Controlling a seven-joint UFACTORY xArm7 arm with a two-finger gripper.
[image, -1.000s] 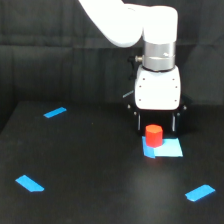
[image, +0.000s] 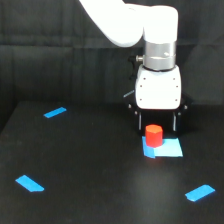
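The white robot arm reaches down from the top, its gripper (image: 157, 119) hanging with two dark fingers spread apart above and around a small red block (image: 154, 135). The block stands on a light blue paper patch (image: 169, 147) with darker blue tape at its left. Nothing is seen held between the fingers; the gripper looks open.
Blue tape strips lie on the dark table (image: 90, 170) at the back left (image: 55, 112), front left (image: 29, 183) and front right (image: 200, 192). The left and middle of the table are clear. A dark backdrop rises behind.
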